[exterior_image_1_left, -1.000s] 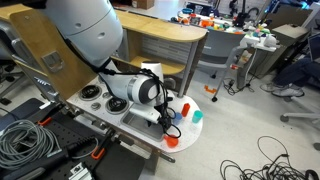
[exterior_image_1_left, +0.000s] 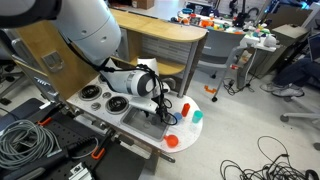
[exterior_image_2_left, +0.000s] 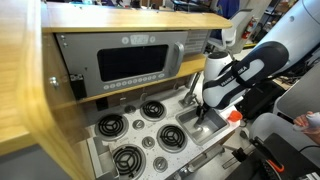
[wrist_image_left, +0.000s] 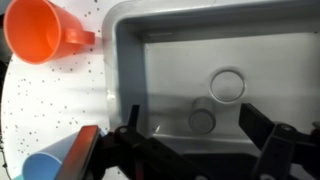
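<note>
My gripper stands open above the grey sink (wrist_image_left: 180, 60), its dark fingers parted on both sides of the lower wrist view. Nothing is held between them. On the sink floor lie a round ring-like mark (wrist_image_left: 228, 86) and a small dark round thing (wrist_image_left: 202, 120); I cannot tell whether that is an object or part of the drain. Beside the sink, an orange mug (wrist_image_left: 42, 32) sits on the speckled counter with its handle toward the basin. A blue cup (wrist_image_left: 50, 162) is at the lower left, partly cut off by the frame edge.
A red item (exterior_image_1_left: 185, 107) and a teal cup (exterior_image_1_left: 197, 117) stand on the counter's rounded end. Stove burners (exterior_image_2_left: 130, 158) lie on the sink's other side, below a microwave (exterior_image_2_left: 138, 66). A wooden shelf (exterior_image_1_left: 160, 25) runs behind the arm.
The arm has shifted only a little, staying over the sink. The orange mug and the cups look unmoved.
</note>
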